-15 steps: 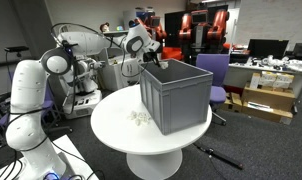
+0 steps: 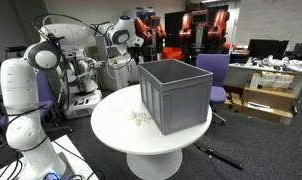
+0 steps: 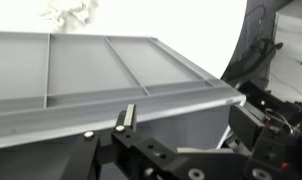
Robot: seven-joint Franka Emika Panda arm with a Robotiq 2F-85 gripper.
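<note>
A large grey bin (image 2: 181,105) stands on the round white table (image 2: 111,105), its open top facing up. Beside its left side, on the table, lies a small cluster of pale pieces (image 2: 139,117); what they are is too small to tell. The wrist view catches the same pale pieces (image 3: 71,12) at its top left, past the bin's ribbed side (image 3: 81,70) and rim. High up and left of the bin hangs my gripper (image 2: 134,58). Its dark fingers (image 3: 248,125) stand apart in the wrist view, open, with no object seen between them. The bin's inner floor is hidden.
Cardboard boxes (image 2: 266,102) fill a shelf at the back right, and a purple chair (image 2: 213,68) stands behind the bin. A dark bar (image 2: 219,156) lies on the floor. The table's left part is bare.
The arm has drawn back leftward, taking my gripper from above the bin's opening to a place left of it. Bin and pale pieces have stayed put.
</note>
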